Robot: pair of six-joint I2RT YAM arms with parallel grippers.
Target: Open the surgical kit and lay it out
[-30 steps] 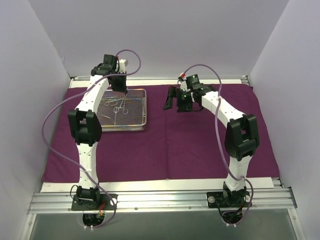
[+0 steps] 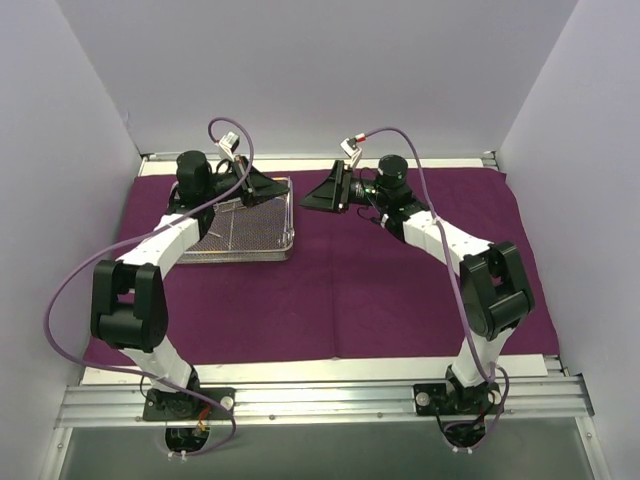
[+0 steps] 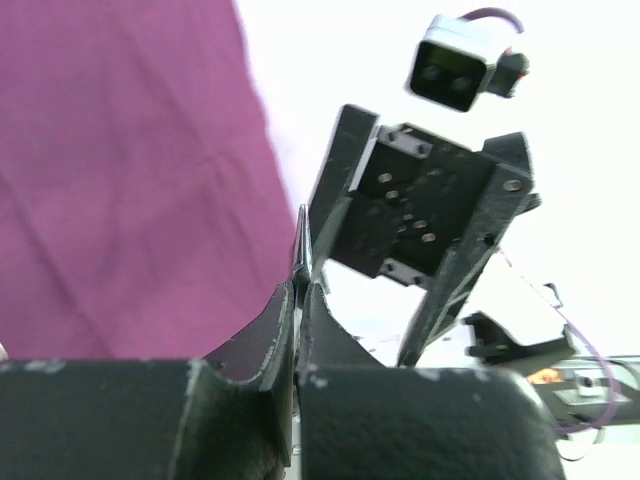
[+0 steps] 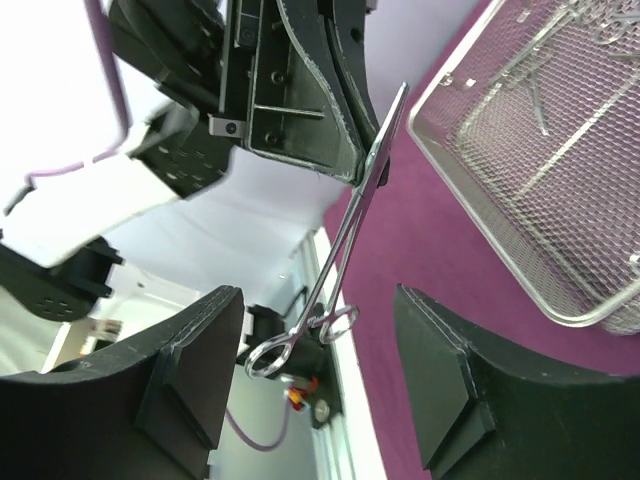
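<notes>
My left gripper [image 2: 278, 190] is shut on steel scissors [image 4: 340, 250], held by their tips above the right side of the mesh tray, with the ring handles hanging down in the right wrist view. In the left wrist view its fingers meet at the centre. My right gripper stands open, facing the left one, its two fingers either side of the scissors' handles but apart from them. The mesh tray [image 2: 255, 255] holds further steel instruments [image 4: 540, 60], partly hidden in the top view by the left arm.
A purple cloth [image 2: 420, 300] covers the table, bare in the middle and on the right. Grey walls surround the workspace at the back and sides.
My left gripper has lifted the scissors and swung rightward, toward the right gripper. The right gripper has shifted left, nearer to it.
</notes>
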